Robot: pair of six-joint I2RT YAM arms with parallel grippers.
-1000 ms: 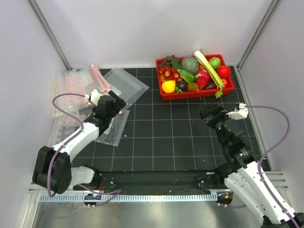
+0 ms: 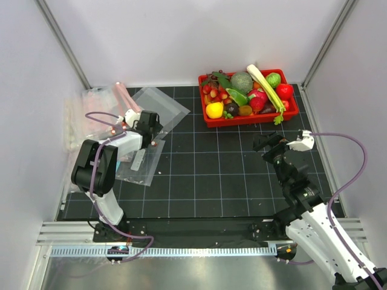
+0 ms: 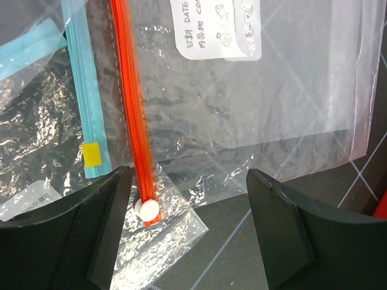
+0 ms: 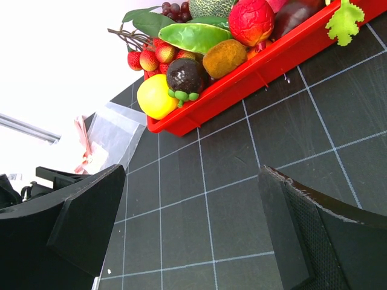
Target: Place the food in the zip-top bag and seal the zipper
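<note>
Clear zip top bags (image 2: 163,109) lie overlapping on the left of the table. In the left wrist view, one bag has an orange zipper strip (image 3: 134,103) ending in a white slider (image 3: 147,210); beside it lies a blue strip (image 3: 87,90) with a yellow slider (image 3: 92,154). My left gripper is over these bags, its fingers apart and nothing between them, with the orange strip's end near its left finger. The toy food sits in a red basket (image 2: 242,120) at the back. My right gripper stands open and empty over bare table, right of centre.
Bare dark gridded table (image 2: 205,172) fills the middle and front. Celery (image 2: 266,87) leans over the basket's rim, its leaves hanging outside. White walls (image 2: 181,36) close off the back and sides.
My left arm has swung, its elbow going right and up in the top view, while the gripper stays over the bags and turns. The right arm and the basket stay put.
</note>
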